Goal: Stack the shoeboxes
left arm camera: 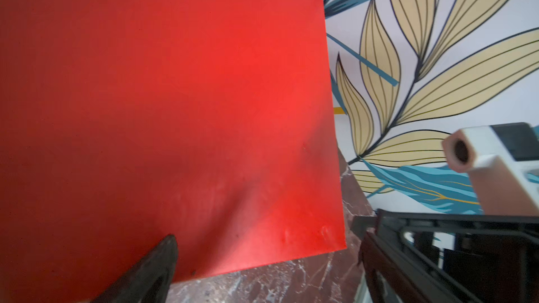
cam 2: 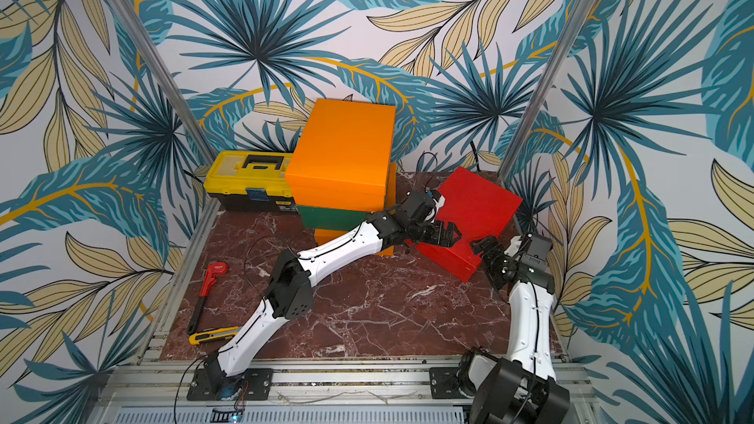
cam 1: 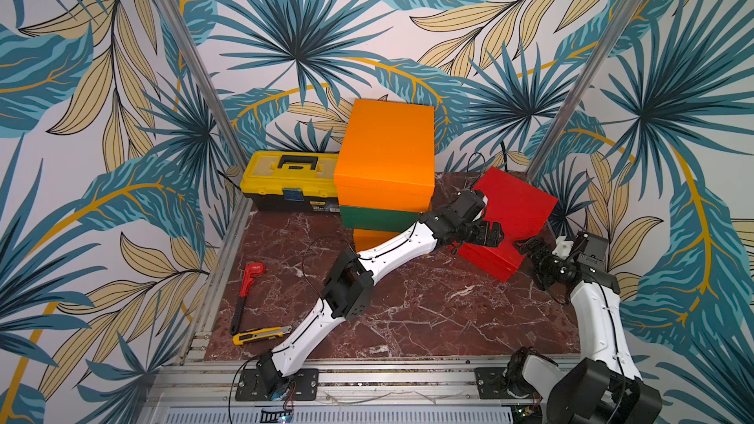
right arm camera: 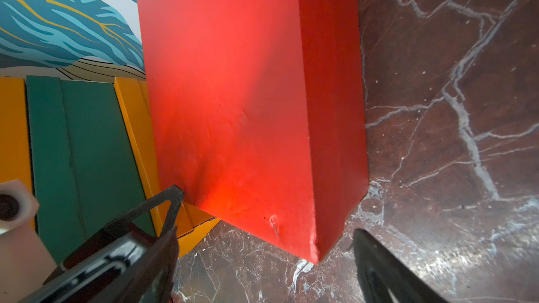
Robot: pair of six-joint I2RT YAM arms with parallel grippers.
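The red shoebox (cam 1: 514, 204) lies flat on the marble table, turned at an angle. On the left stands a stack: an orange box (cam 1: 388, 141) on top, a green box (cam 1: 381, 218) under it, another orange box (cam 1: 373, 240) at the bottom. Over the red box's near left part hangs my left gripper (cam 1: 488, 234), its fingers (left arm camera: 148, 275) spread and empty. By the near right side of that box is my right gripper (cam 1: 527, 249); its fingers (right arm camera: 387, 272) stand well apart with nothing between them. Contact with the box cannot be told.
Against the stack's left side is a yellow and black toolbox (cam 1: 290, 176). A red pipe wrench (cam 1: 247, 290) and a yellow utility knife (cam 1: 261, 334) lie at the front left. Bare table shows in the front middle.
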